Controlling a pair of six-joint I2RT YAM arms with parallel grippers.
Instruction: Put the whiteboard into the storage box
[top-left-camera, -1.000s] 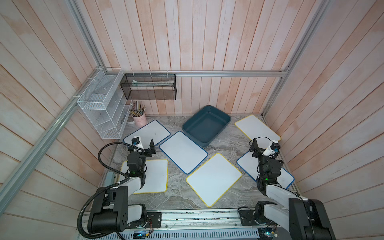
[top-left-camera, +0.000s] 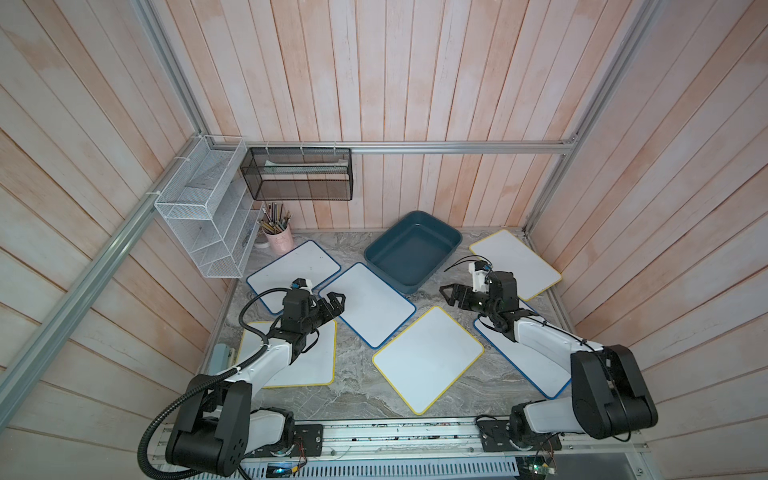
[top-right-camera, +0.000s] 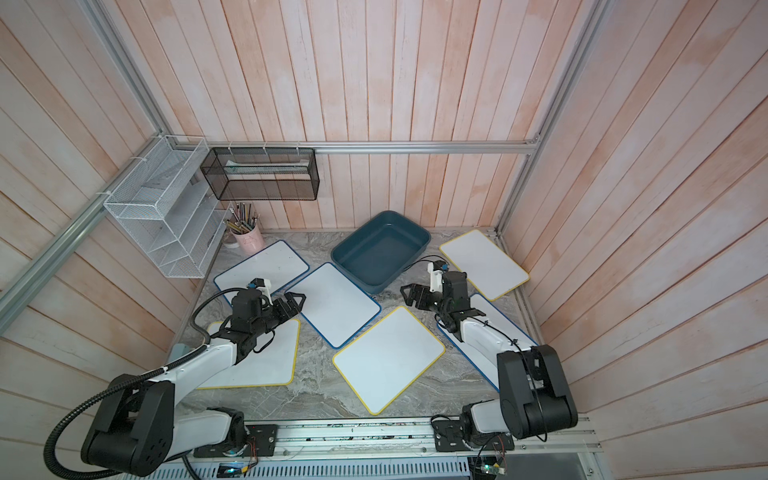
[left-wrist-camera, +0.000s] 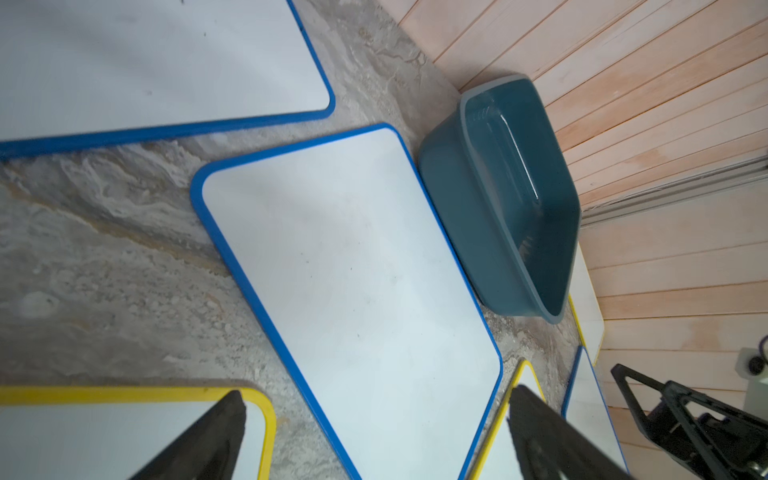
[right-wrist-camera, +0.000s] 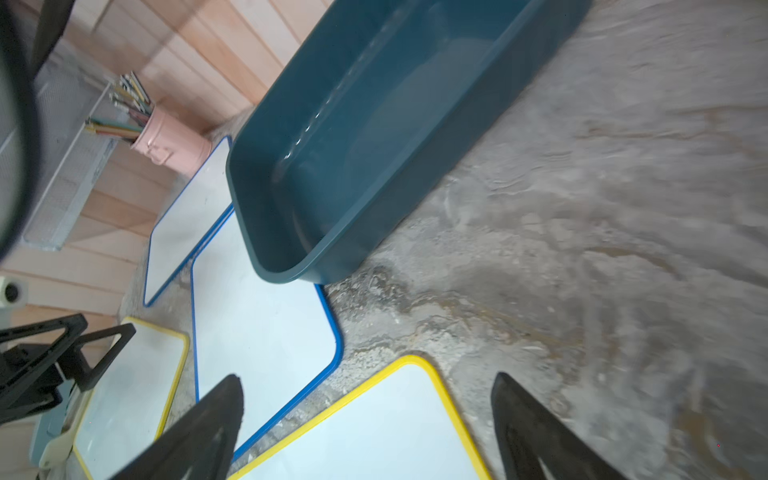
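Note:
Several whiteboards lie flat on the marble table: blue-rimmed ones at centre (top-left-camera: 366, 304), back left (top-left-camera: 294, 264) and right (top-left-camera: 528, 368), yellow-rimmed ones at front centre (top-left-camera: 428, 360), left (top-left-camera: 292, 368) and back right (top-left-camera: 512, 252). The teal storage box (top-left-camera: 412, 248) stands at the back middle, empty. My left gripper (top-left-camera: 334, 304) hangs open over the left side, near the centre board's left edge. My right gripper (top-left-camera: 449, 295) is open above the table, right of the centre board and near the box's front right. Neither holds anything.
A pink pencil cup (top-left-camera: 278, 240) stands at the back left, beside a white wire rack (top-left-camera: 200, 200). A black mesh basket (top-left-camera: 296, 188) hangs on the back rail. Bare table (right-wrist-camera: 608, 200) shows right of the box.
Both grippers have moved inward toward the middle, the right one further leftward from over the right-hand boards. The boards and box have not moved.

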